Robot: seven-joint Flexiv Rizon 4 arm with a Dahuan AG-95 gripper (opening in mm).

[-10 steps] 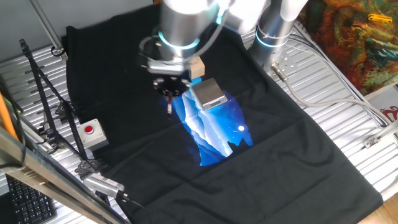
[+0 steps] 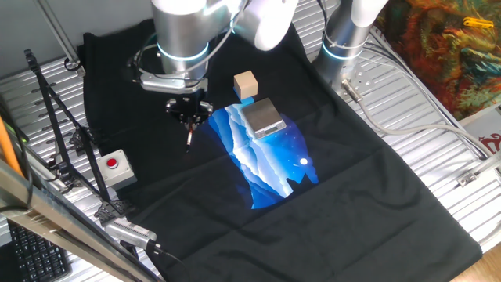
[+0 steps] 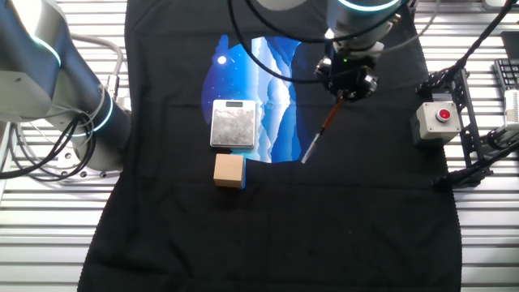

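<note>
A slim stick-like tool (image 3: 328, 122), reddish-brown above and silvery toward its lower end, slants down from my gripper (image 3: 344, 89). The fingers are shut on its upper end. In the first exterior view the tool (image 2: 189, 139) hangs below the gripper (image 2: 191, 119), left of the blue picture mat, with its tip apparently above the black cloth. A silver scale (image 2: 264, 118) with a small display rests on the mat (image 2: 258, 168). Near the scale sits a light wooden block (image 2: 246, 84), with something blue at its side.
Black cloth (image 3: 324, 235) covers the table, with wide free room around the mat. A box with a red button (image 2: 117, 168) stands by a black frame at the left. The base of my own arm (image 2: 341, 47) rises at the upper right. Dark cables loop around my arm.
My gripper has moved left in the first exterior view, away from the block and mat, carrying the tool along. The block, once partly covered by the arm, now shows fully. Scale and mat have stayed put.
</note>
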